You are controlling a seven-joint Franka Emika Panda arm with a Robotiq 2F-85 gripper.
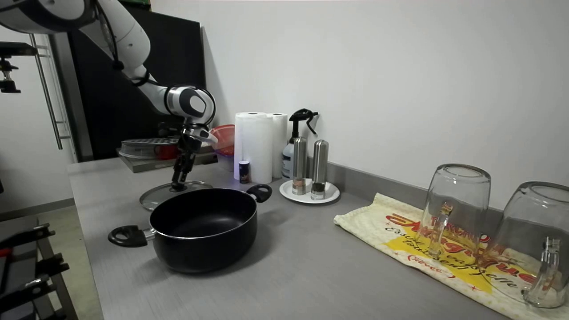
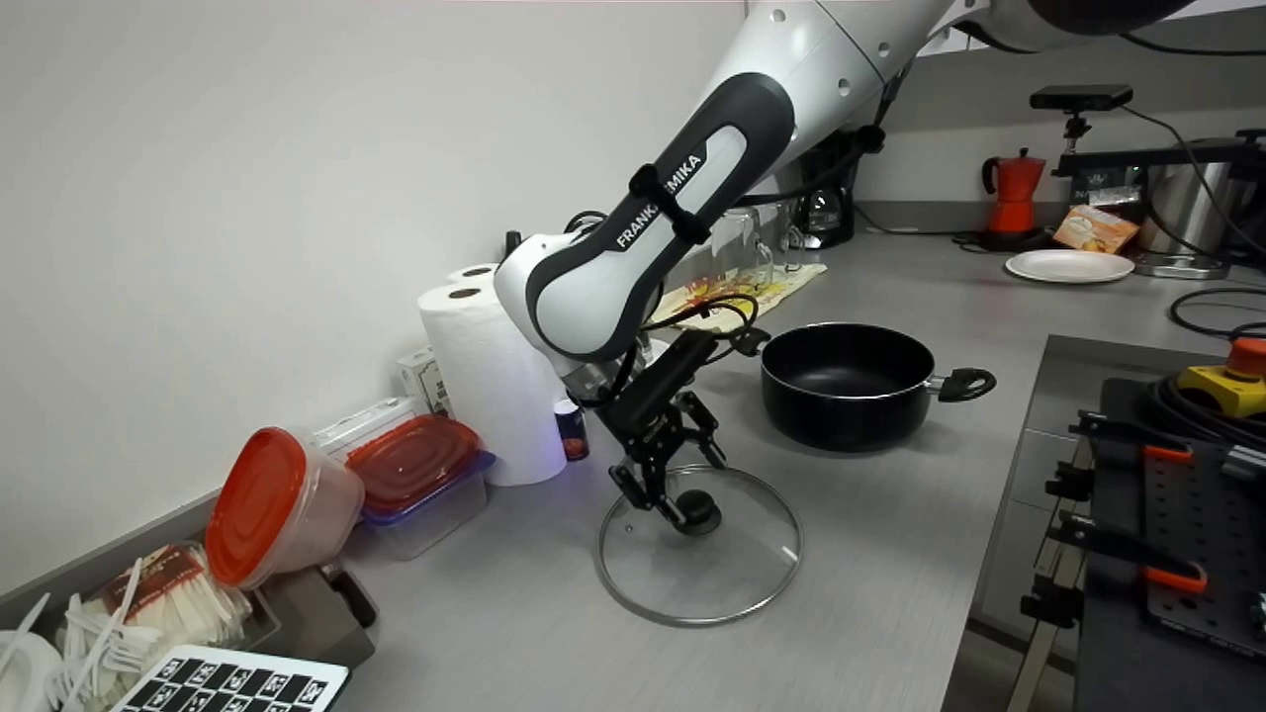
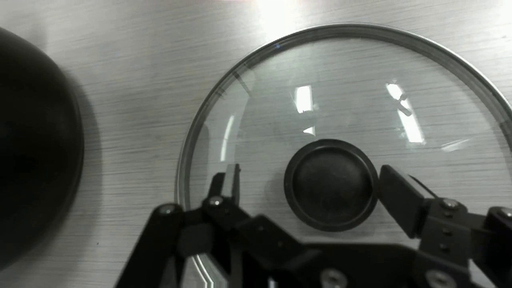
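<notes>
A glass lid (image 2: pixel 736 570) with a metal rim lies flat on the grey counter. Its round black knob (image 3: pixel 331 185) faces up in the wrist view. My gripper is open, its fingers on either side of the knob. The right finger (image 3: pixel 401 199) appears to touch or nearly touch the knob, while a clear gap shows on the left finger's side. In exterior view 2 the gripper (image 2: pixel 677 487) reaches down at a tilt over the lid. A black pot (image 1: pixel 205 234) with two handles stands uncovered beside the lid, empty as far as shows.
Paper towel rolls (image 1: pixel 254 146), a small dark can (image 1: pixel 244 171) and a plate (image 1: pixel 331 194) bearing two grinders stand along the wall. Food containers (image 2: pixel 415 475) lie left of the lid in exterior view 2. Glass mugs (image 1: pixel 453 208) rest upside down on a cloth. Counter in front of the pot is clear.
</notes>
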